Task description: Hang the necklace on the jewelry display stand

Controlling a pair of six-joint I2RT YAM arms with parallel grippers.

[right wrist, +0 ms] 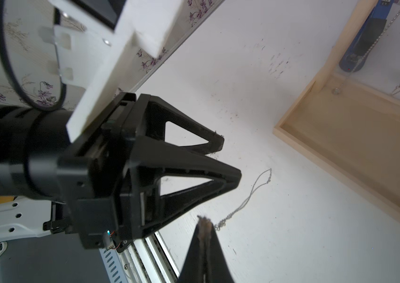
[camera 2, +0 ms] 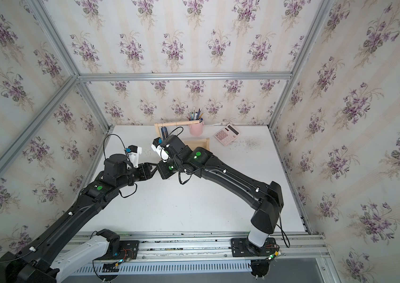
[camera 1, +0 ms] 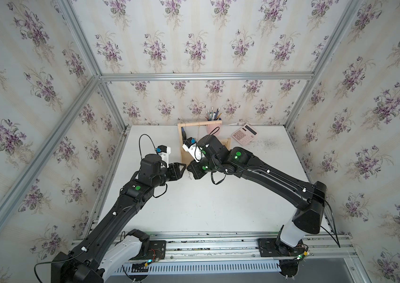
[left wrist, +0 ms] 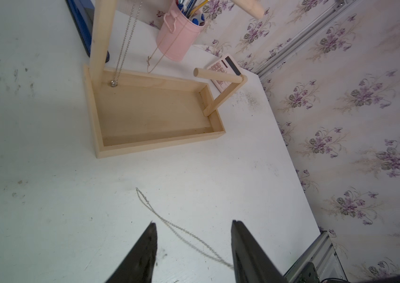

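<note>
A thin silver necklace shows below the grippers as a narrow loop, also visible in the right wrist view. The wooden display stand [left wrist: 157, 141], a shallow box with upright bars, stands behind it, with chains on its tall frame. My left gripper [camera 1: 181, 168] points right toward my right gripper; in the left wrist view its fingers are apart with no clear object gripped. My right gripper is shut, its tips blurred beside the left one; whether the chain hangs from them is unclear.
A pink pen cup [left wrist: 176, 35] and a pink calculator [camera 1: 243, 134] stand at the back. A dark blue object [right wrist: 360, 49] lies by the stand. The table's front and right are clear.
</note>
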